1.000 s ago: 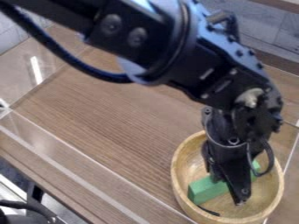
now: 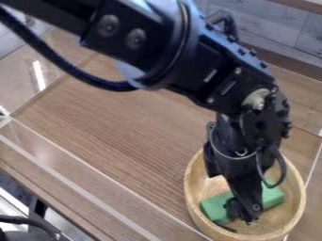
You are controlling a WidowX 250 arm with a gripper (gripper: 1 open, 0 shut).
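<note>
My black gripper (image 2: 239,202) reaches down into a round tan wooden bowl (image 2: 197,188) at the lower right of the camera view. A green block (image 2: 217,206) lies on the bowl's floor, partly hidden under the fingers. The gripper is open, its fingertips low over or beside the block; whether they touch it is unclear.
The wooden table (image 2: 107,155) is bare to the left of the bowl. A grey panelled wall (image 2: 277,33) stands at the back. A clear strip runs along the table's left and near edges, with dark cables at the lower left.
The gripper has shifted slightly and its fingers now stand in a different position over the green block, which shows a little differently beneath them. The bowl stays in place.
</note>
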